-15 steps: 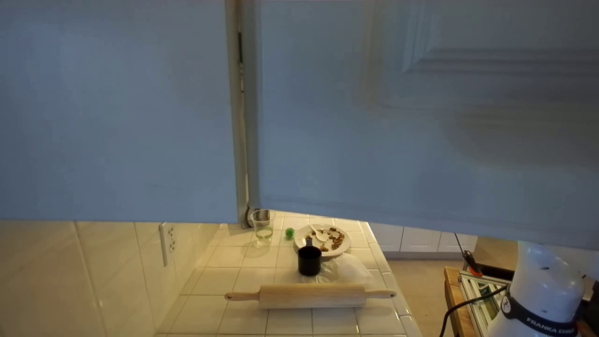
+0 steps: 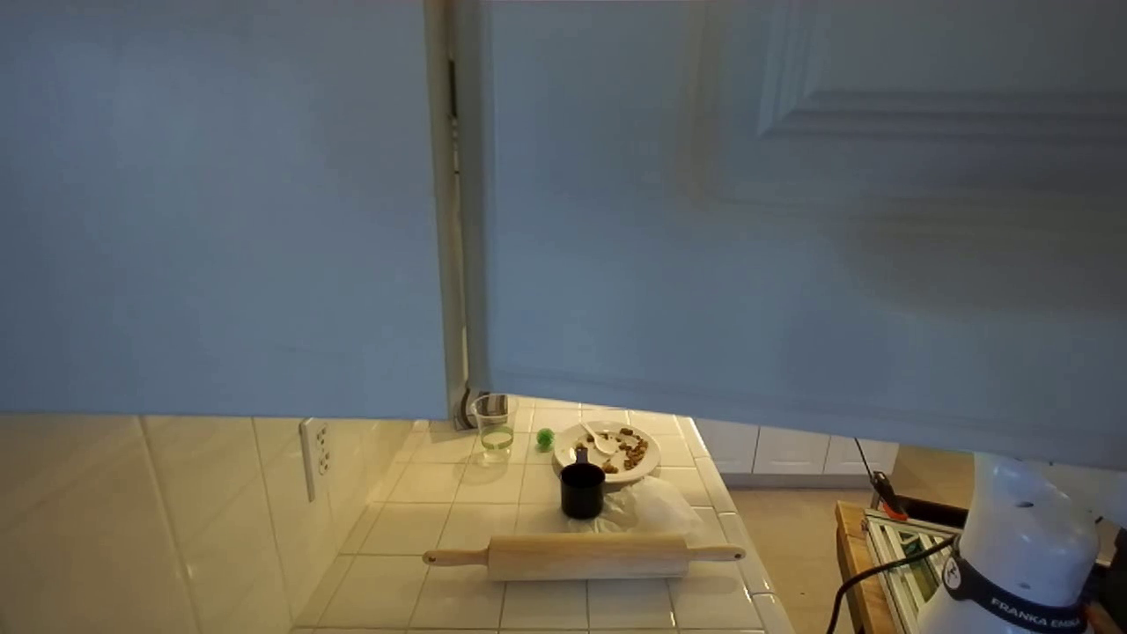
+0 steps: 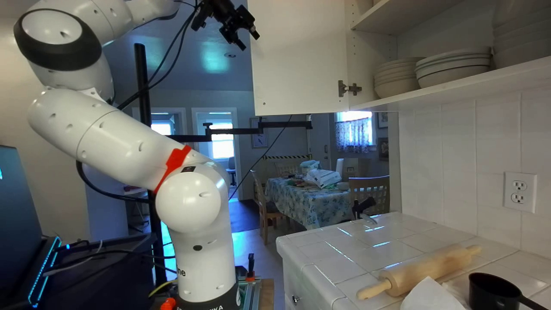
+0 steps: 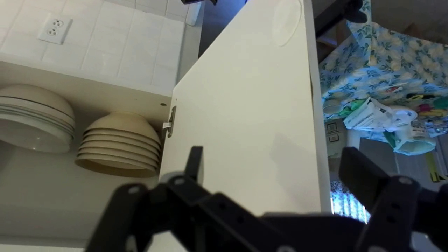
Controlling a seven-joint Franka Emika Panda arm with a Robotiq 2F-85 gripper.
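My gripper (image 3: 250, 45) hangs high at the top of exterior view 2, beside the inner face of the white cabinet door (image 3: 302, 62). The fingers are open, and nothing shows between the fingers. That door (image 4: 247, 109) stands swung open on its hinge in the wrist view, filling the space beyond my fingers. I cannot tell whether a fingertip touches it. Stacked bowls (image 4: 119, 142) and another stack of dishes (image 4: 35, 117) sit inside the cabinet, left of the door. From exterior view 1 the door's outer face (image 2: 803, 264) hides the gripper.
On the tiled counter below lie a rolling pin (image 2: 588, 556), a black cup (image 2: 582, 491), a crumpled white bag (image 2: 660, 509), a plate with food bits (image 2: 644, 472), a clear cup (image 2: 493, 444) and a small green thing (image 2: 544, 439). The counter's far end (image 3: 356, 232) is mostly clear.
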